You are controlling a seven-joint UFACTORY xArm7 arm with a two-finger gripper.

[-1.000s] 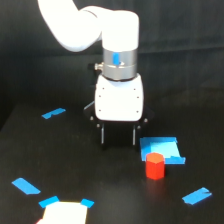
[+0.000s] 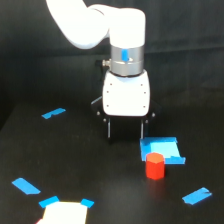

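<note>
A white robot arm hangs from the top, its black two-finger gripper (image 2: 126,128) hovering over the black table (image 2: 100,175), left of and behind a white square with blue tape (image 2: 166,144). The fingers stand apart, with nothing visible between them. A red block (image 2: 155,168) stands upright at the front edge of the taped square.
A pale object (image 2: 65,214) is partly visible at the bottom left. Several blue tape strips (image 2: 26,186) mark the table at left, bottom and right. The middle of the table is clear.
The arm and gripper have shifted slightly right, toward the taped square, and a little up in the view. The red block has not moved.
</note>
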